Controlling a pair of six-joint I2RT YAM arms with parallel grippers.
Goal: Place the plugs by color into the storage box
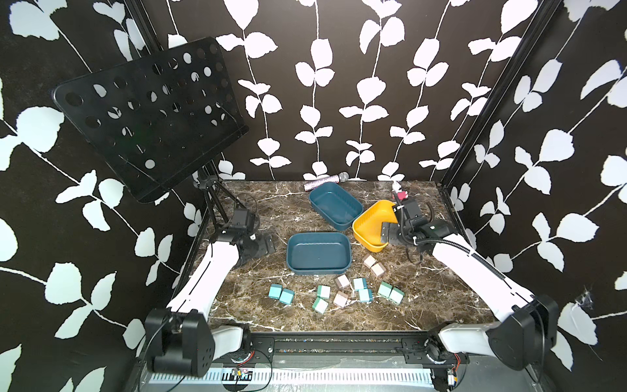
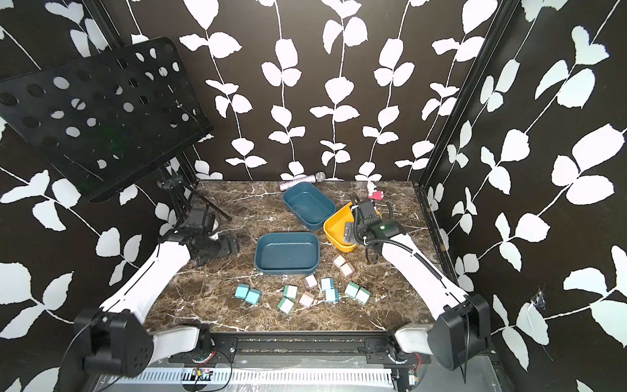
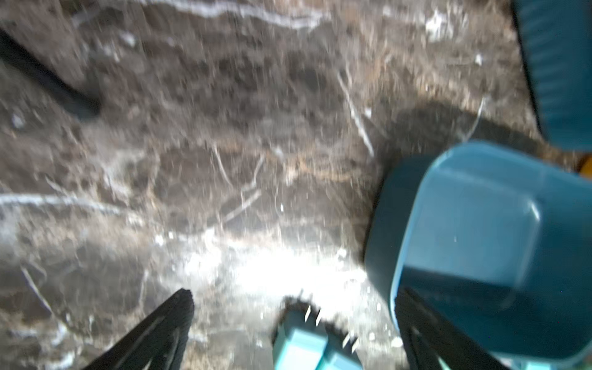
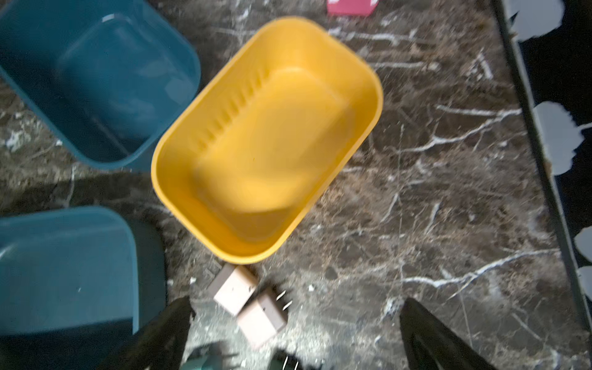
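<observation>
Several small plugs lie loose along the front of the table: blue ones [image 1: 281,294] at the left, green-and-white ones [image 1: 321,298] and pink ones [image 1: 341,290] in the middle, another green pair [image 1: 391,293] at the right. Two pink plugs [image 4: 248,306] rest just in front of the yellow box [image 4: 265,141]. A dark blue box [image 1: 318,253] stands mid-table, a second blue box [image 1: 335,205] behind it; all three boxes look empty. My left gripper, open and empty, hangs left of the middle box. My right gripper is open over the yellow box's right side, nothing between its fingers.
A microphone [image 1: 326,181] lies behind the rear blue box. A small red item [image 2: 375,194] is at the back right. The black stand [image 1: 156,117] rises at the back left. Bare marble [image 1: 261,287] lies around the plugs.
</observation>
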